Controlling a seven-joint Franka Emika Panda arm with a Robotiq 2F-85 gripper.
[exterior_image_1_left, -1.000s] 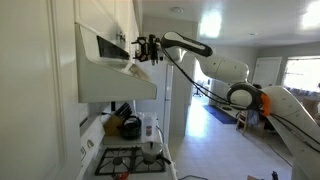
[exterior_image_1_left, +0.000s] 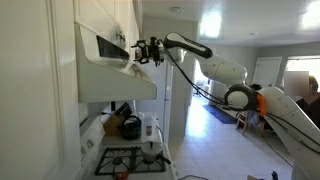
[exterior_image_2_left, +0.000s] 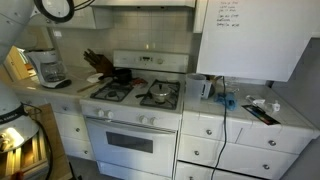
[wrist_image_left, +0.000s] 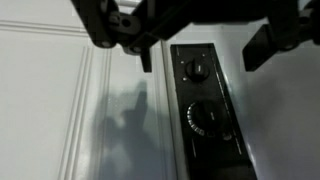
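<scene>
My gripper (exterior_image_1_left: 143, 50) is up beside the white range hood (exterior_image_1_left: 118, 86) in the first exterior view. In the wrist view the gripper stands open, its dark fingers (wrist_image_left: 267, 40) wide apart with nothing held between them. Beyond them is a black control panel (wrist_image_left: 212, 145) with two round knobs: a smaller upper knob (wrist_image_left: 197, 70) and a larger lower knob (wrist_image_left: 205, 117) with a marked dial. A white panelled surface (wrist_image_left: 85, 110) lies left of the panel, bearing the gripper's shadow. Contact with the knobs does not show. In the second exterior view the gripper is out of frame.
Below the hood stands a white stove (exterior_image_2_left: 130, 133) with a lidded pot (exterior_image_2_left: 160, 93) on its cooktop. White counters flank it, with a coffee maker (exterior_image_2_left: 47, 68) at left and a pitcher (exterior_image_2_left: 196, 88) at right. The floor (exterior_image_1_left: 215, 158) beside the stove is mostly open.
The gripper has shifted very slightly toward the hood in the first exterior view. The stove and its pot have not moved.
</scene>
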